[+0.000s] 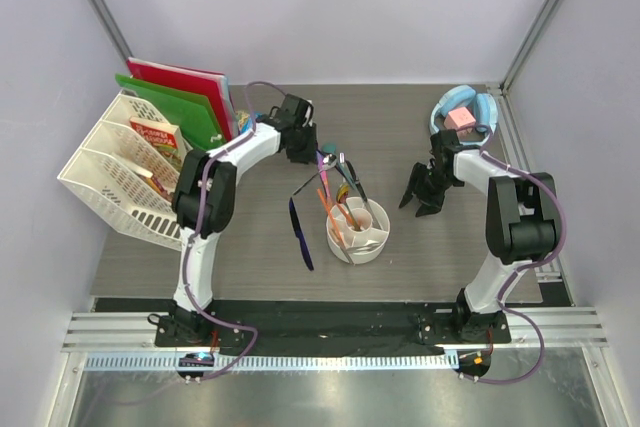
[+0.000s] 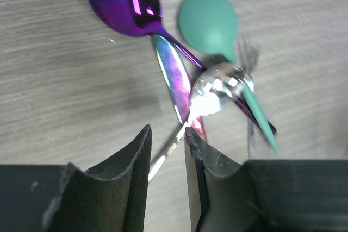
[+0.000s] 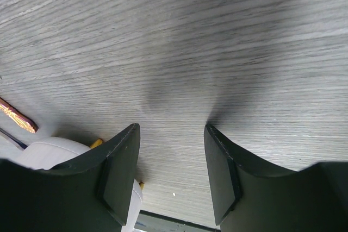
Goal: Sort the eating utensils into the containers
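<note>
In the left wrist view my left gripper is open above a silver spoon [image 2: 205, 95], whose handle runs below the gap between the fingers. Around it lie a purple spoon [image 2: 122, 4], a green spoon [image 2: 208, 19], a rainbow knife [image 2: 173, 74] and a silver fork [image 2: 249, 58], some crossing. A dark blue knife [image 1: 301, 235] rests left of the white divided container [image 1: 347, 254], which holds several utensils such as an orange-handled one [image 1: 334, 221]. My right gripper hangs open over bare table, right of that container.
A white rack [image 1: 110, 172] with books and folders fills the left side, close to my left arm. Blue headphones [image 1: 452, 100] around a pink block [image 1: 459, 119] lie at the back right. The table between container and right gripper is clear.
</note>
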